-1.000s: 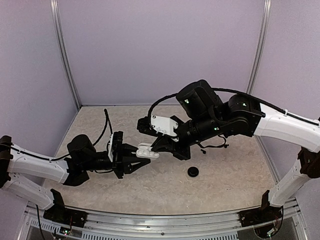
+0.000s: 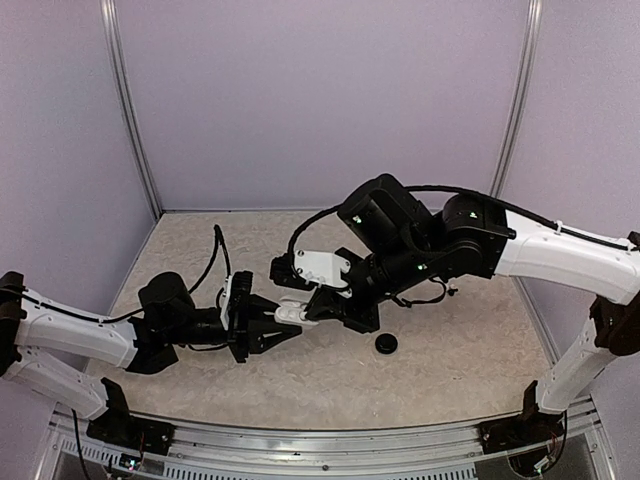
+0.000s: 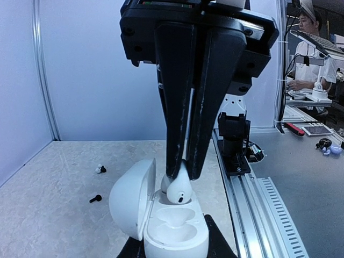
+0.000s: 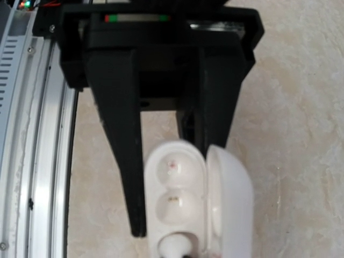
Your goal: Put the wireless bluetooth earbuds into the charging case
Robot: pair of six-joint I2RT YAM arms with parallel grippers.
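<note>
My left gripper (image 2: 274,326) holds the white charging case (image 3: 174,242) upright, lid (image 3: 129,204) open. In the left wrist view, two cavities of the case are empty; a white earbud (image 3: 179,189) sits at its far end, directly under the fingertips of my right gripper, which is shut and touches the bud's top. In the right wrist view, the case (image 4: 153,209) lies between my left gripper's dark fingers, and the earbud (image 4: 174,246) shows at the bottom edge. Whether the bud is fully seated I cannot tell.
A round black object (image 2: 386,343) lies on the table right of the grippers. In the left wrist view, small objects (image 3: 95,198) lie on the table. Front and back of the table are mostly clear.
My right arm has shifted slightly left and down in the top view over the case. My left arm has moved very little.
</note>
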